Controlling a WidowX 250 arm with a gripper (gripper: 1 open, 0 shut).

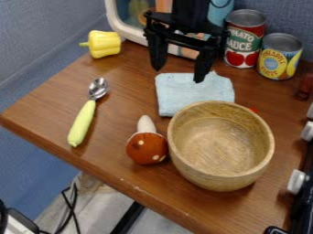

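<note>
The black gripper (180, 57) hangs at the top centre over the back of the table, its two fingers spread open with nothing between them. Beneath it lies a folded light blue cloth (193, 91). A wooden bowl (221, 169) sits front right, a mushroom toy with red cap (148, 149) to its left. A spoon (82, 122) with pale green handle lies at the left, a yellow pepper toy (104, 43) at the back left.
A tomato sauce can (243, 41) and a yellow-label can (279, 57) stand back right, by a small dark bottle (305, 88). Black equipment lines the right edge. The table between the spoon and the cloth is clear.
</note>
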